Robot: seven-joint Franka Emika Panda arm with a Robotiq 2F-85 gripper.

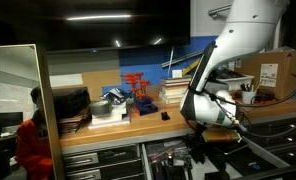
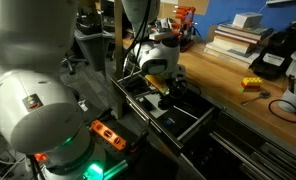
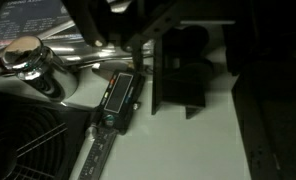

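Observation:
My arm reaches down into an open drawer, and the dark gripper [image 2: 166, 97] is low inside it. In exterior view 1 its fingers blend with the dark drawer contents. Below the hand in the wrist view lies a digital caliper [image 3: 120, 94], its black display body and metal scale on the pale drawer floor. To its left a shiny metal-sided cylinder [image 3: 41, 70] sits near long metal tools [image 3: 76, 47]. Dark shapes fill the top of the wrist view, so the fingertips are hard to separate and any grasp is unclear.
A black slotted tray [image 3: 28, 140] occupies the wrist view's lower left, and a dark wall or block [image 3: 273, 120] its right. Behind the drawer, the wooden worktop [image 1: 138, 129] carries stacked books [image 2: 238, 35] and a yellow-and-red block [image 2: 252, 83]. Pale drawer floor [image 3: 203, 145] lies bare near the caliper.

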